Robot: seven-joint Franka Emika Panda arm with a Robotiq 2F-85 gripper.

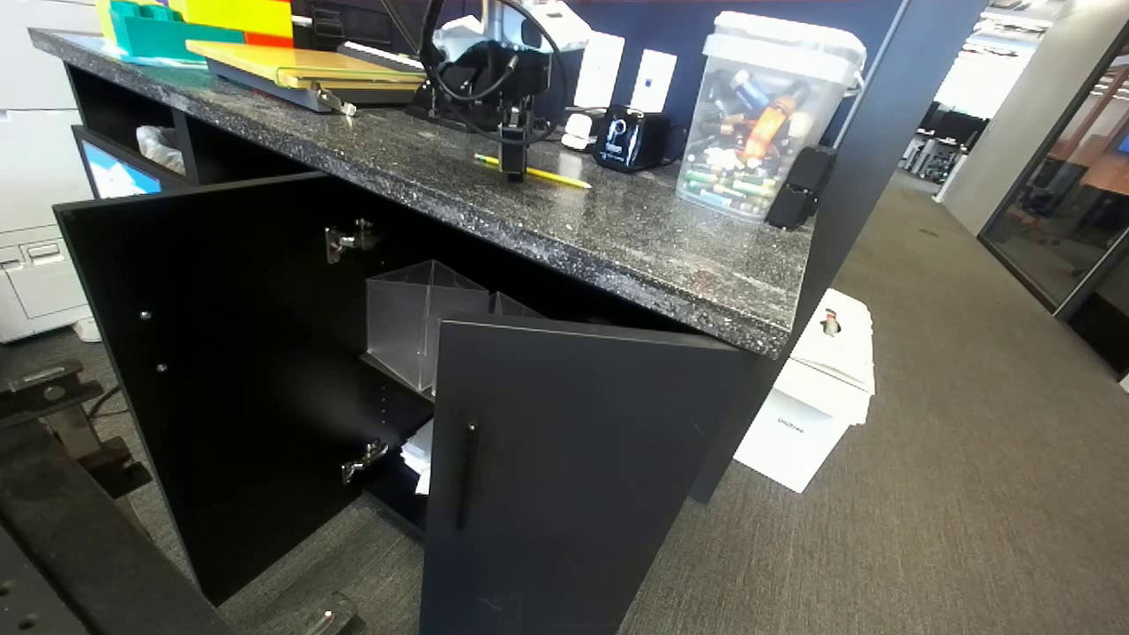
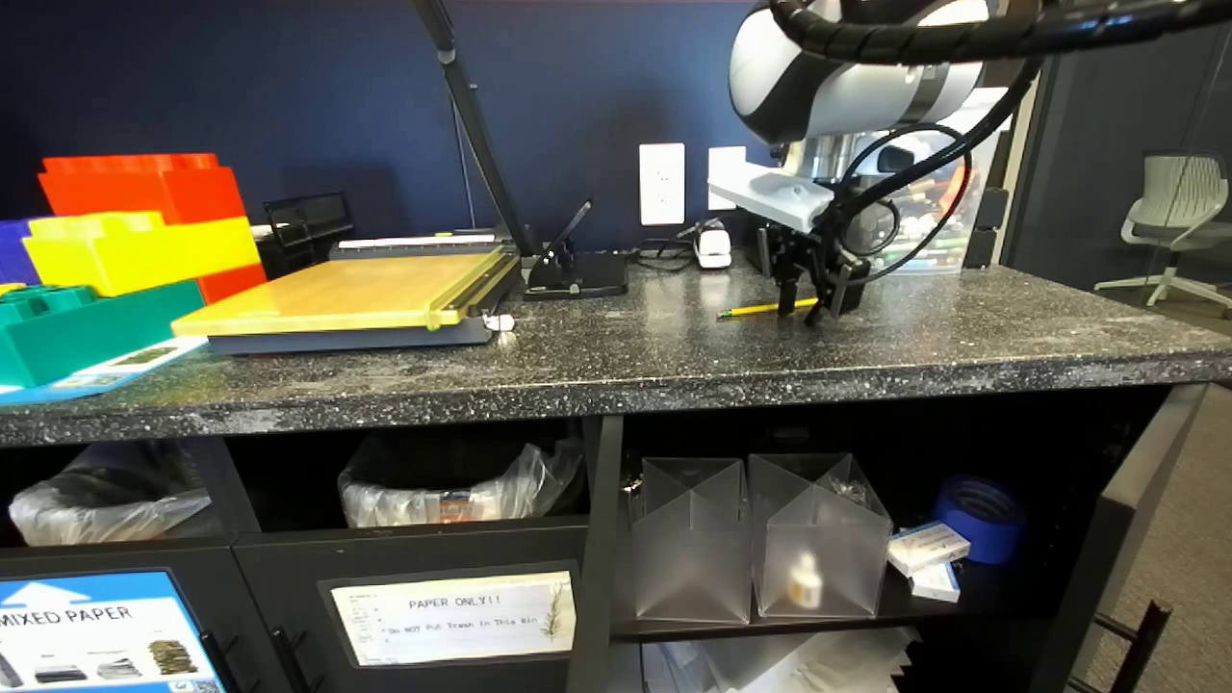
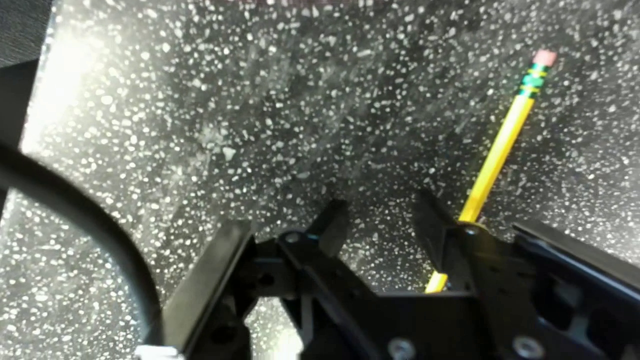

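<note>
A yellow pencil (image 3: pixel 498 156) with a pink eraser and green band lies flat on the speckled dark countertop (image 3: pixel 270 138). My gripper points down at the counter, part open, and only bare counter shows between its fingertips. In the wrist view the right finger (image 3: pixel 435 231) covers part of the pencil's shaft, whose eraser end extends to the upper right. Whether that finger touches the pencil, I cannot tell. From the front, the gripper (image 2: pixel 805 312) stands over the middle of the pencil (image 2: pixel 751 310); the first exterior view also shows the pencil's tip (image 1: pixel 577 183) to the right.
A clear tub of batteries (image 1: pixel 757 127) stands at the counter's right end. A yellow-topped paper cutter (image 2: pixel 358 295) and large toy bricks (image 2: pixel 139 231) occupy the left. Below, the cabinet doors (image 1: pixel 582 466) hang open, with clear bins (image 2: pixel 693 543) inside. Counter in front of the gripper is free.
</note>
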